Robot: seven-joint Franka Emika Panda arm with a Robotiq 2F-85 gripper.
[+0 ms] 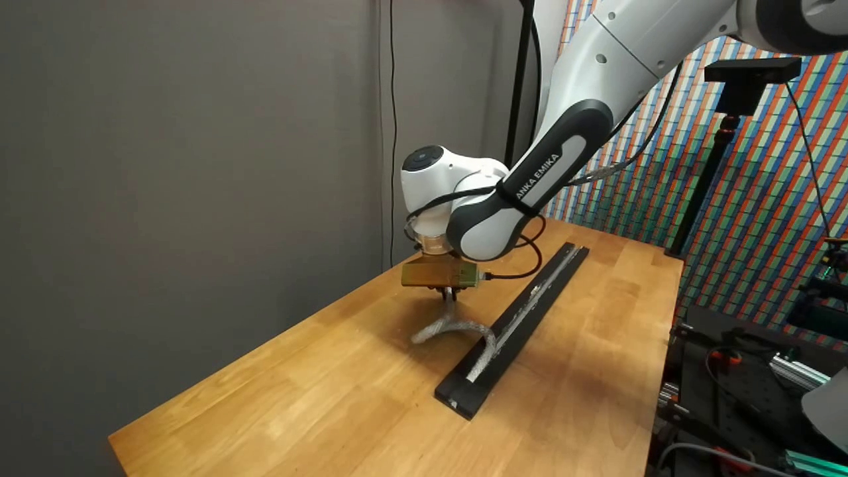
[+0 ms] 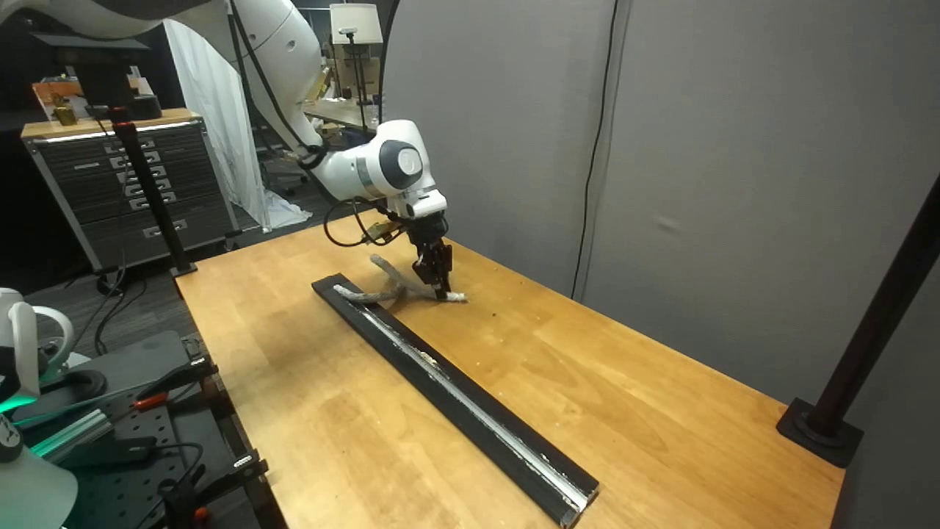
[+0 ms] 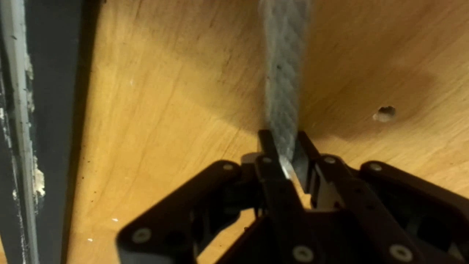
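A pale grey braided rope (image 1: 481, 332) lies curved on the table, one stretch resting along the black bar (image 1: 548, 295). My gripper points down at the rope's free end, beside the bar. In the wrist view, the rope (image 3: 288, 66) runs between the two fingers, which stand close on either side of it. Whether both pads press on it I cannot tell. From the opposite side, the gripper (image 2: 443, 292) appears low, with a short piece of rope (image 2: 456, 297) sticking out past its fingertips.
The long black bar (image 2: 493, 410) with a pale, chipped groove extends along the wooden table (image 2: 661, 414). A grey wall (image 1: 199, 159) stands close behind the table edge. A black post (image 2: 824, 423) rises at one corner. Most of the tabletop is clear.
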